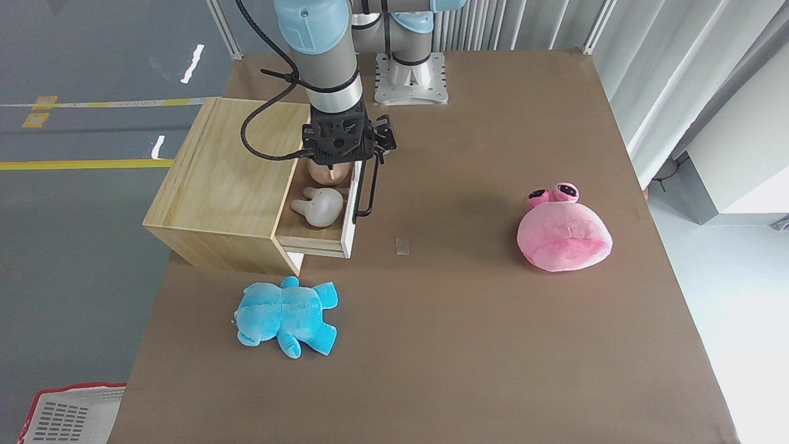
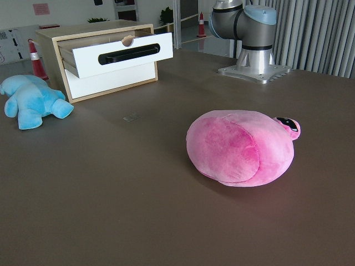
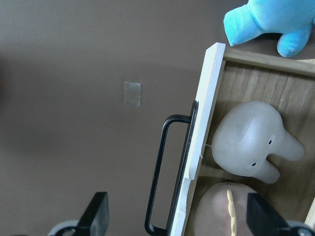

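My gripper is open, its fingers apart, hanging over the front of an open wooden drawer, with the black bar handle (image 3: 160,152) between and below them. The drawer's white front (image 2: 89,61) sticks out of a wooden cabinet (image 1: 214,170). Inside lie a white rabbit-like figure (image 3: 246,132) and a pale pink round object (image 3: 214,209) with a beige strip on it. A blue plush toy (image 1: 285,318) lies in front of the cabinet. A pink plush toy (image 1: 563,237) with big eyes sits at the right of the table.
A small clear patch (image 3: 132,94) lies on the table beside the drawer. The middle and front of the table (image 1: 481,348) are free. The arm's base (image 1: 410,89) stands at the back; a red-rimmed basket (image 1: 70,414) is off the table at the lower left.
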